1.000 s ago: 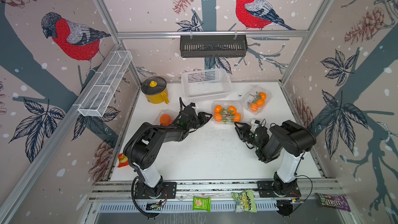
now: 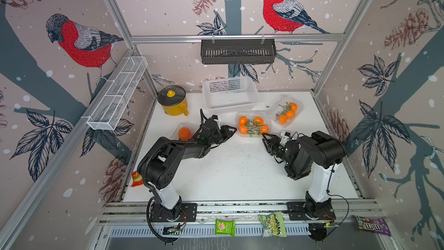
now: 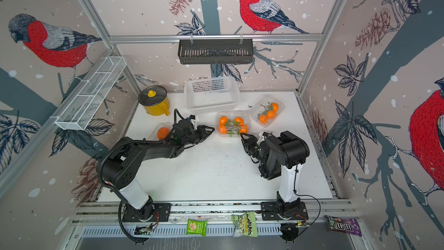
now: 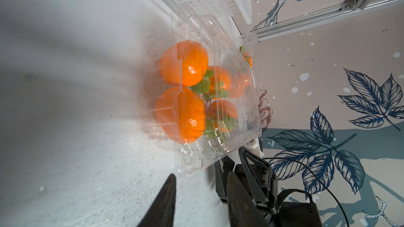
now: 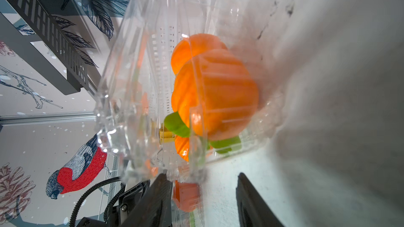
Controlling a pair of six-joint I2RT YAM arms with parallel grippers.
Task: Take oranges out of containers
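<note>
In the middle of the table a clear plastic container (image 2: 253, 114) holds several oranges (image 4: 180, 114) with green leaves among them. From its left side my left gripper faces its near corner, fingers apart and empty. At the near right corner, my right gripper also stands open with nothing between its fingers; whether it touches the container cannot be told. A second clear container (image 3: 267, 108) with oranges and leaves lies behind to the right. Partly hidden by the left arm, a third container (image 2: 178, 132) holds an orange (image 2: 185, 133).
An empty white perforated basket (image 2: 230, 106) stands at the back, behind the middle container. A yellow pot (image 2: 173, 107) with a lid is at the back left. A red packet (image 2: 137, 179) lies at the left edge. The front middle of the table is free.
My right arm has shifted a little, its gripper moving slightly up and toward the middle container. The middle container looks nudged slightly back. My left arm looks still.
</note>
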